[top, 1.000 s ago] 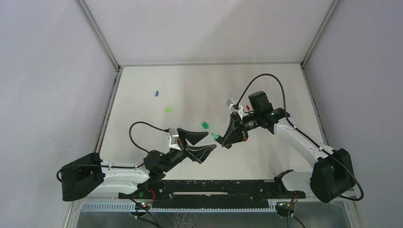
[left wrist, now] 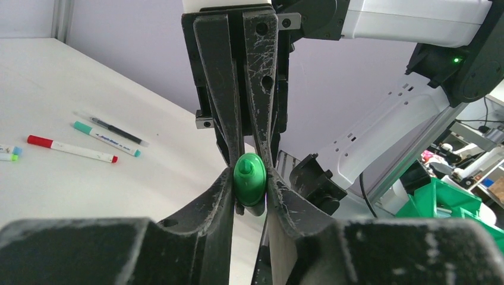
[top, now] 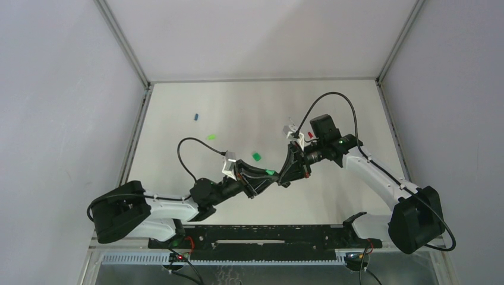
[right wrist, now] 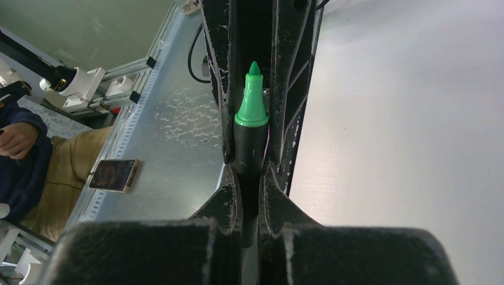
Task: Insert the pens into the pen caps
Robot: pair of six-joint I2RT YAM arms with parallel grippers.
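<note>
A marker with a black body and green tip (right wrist: 253,101) is gripped by its body in my right gripper, tip outward. My left gripper faces it from the opposite side, its fingers (left wrist: 221,199) straddling the marker's green end (left wrist: 249,175). They stand part open and very close to its sides; whether they touch it cannot be made out. From above, the two grippers meet nose to nose over the table, the green end (top: 270,172) showing between them. Small caps lie on the table: a green one (top: 257,157), a lime one (top: 211,136) and a blue one (top: 197,117).
Several pens lie on the table in the left wrist view, among them a red-capped marker (left wrist: 71,148), a teal-capped marker (left wrist: 107,139) and a dark slim pen (left wrist: 116,129). The white table (top: 178,160) is clear around the caps.
My left gripper has moved right and slightly upward in the top view, its wide-spread fingers narrowing around the marker's green end. The right arm and the caps have stayed put.
</note>
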